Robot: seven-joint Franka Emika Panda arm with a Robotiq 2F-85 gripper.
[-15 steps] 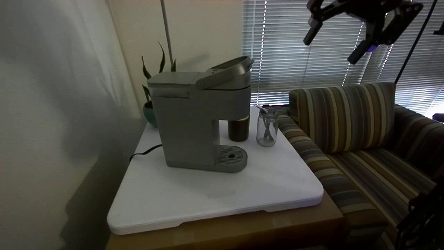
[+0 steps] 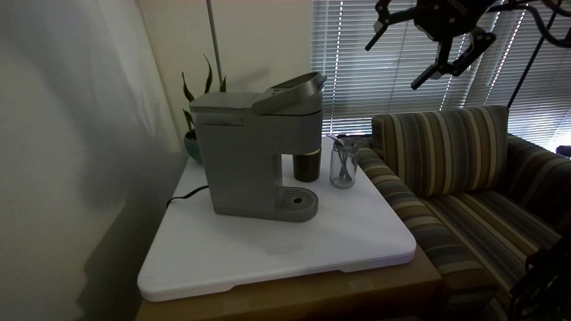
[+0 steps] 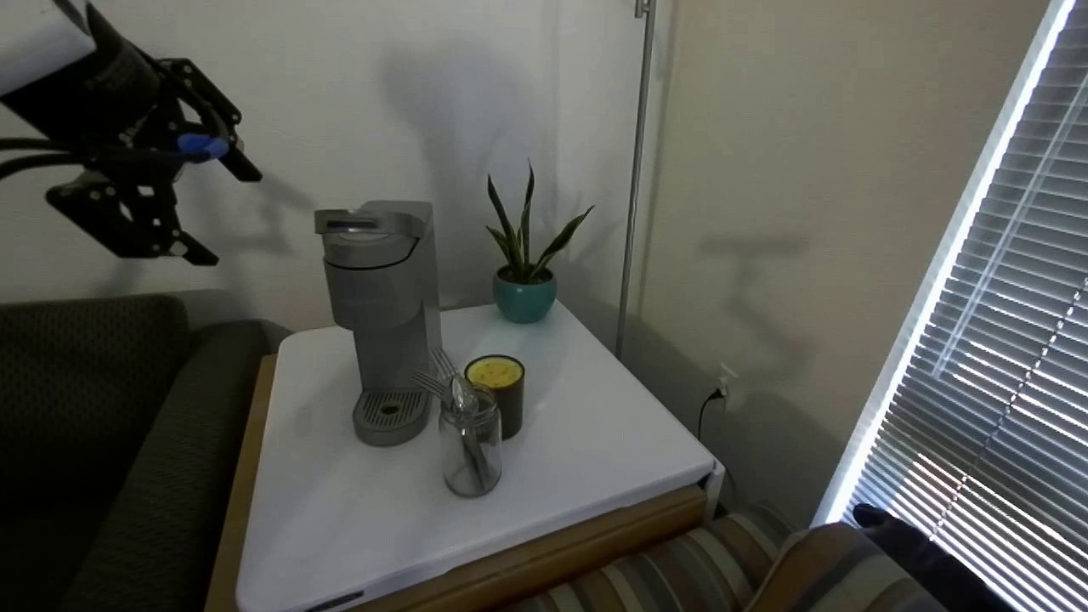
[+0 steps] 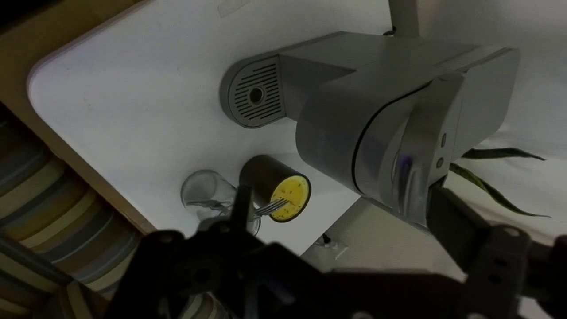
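Note:
A grey coffee maker stands upright on the white table, its handled lid on top. Up in the air, apart from it, my gripper is open with nothing between its fingers. Exterior view 2 has the gripper to the left of the machine's top. In the wrist view, one dark finger overlaps the lid end of the coffee maker in the picture; the other overlaps the glass jar.
Beside the machine are a dark cup with a yellow top and a glass jar holding several forks and spoons. A plant in a teal pot sits behind. A striped armchair borders the table, whose front is clear.
In exterior view 1 my gripper has moved left, nearer the coffee maker, and its fingers have tilted. It was open before as well. Nothing on the table has shifted.

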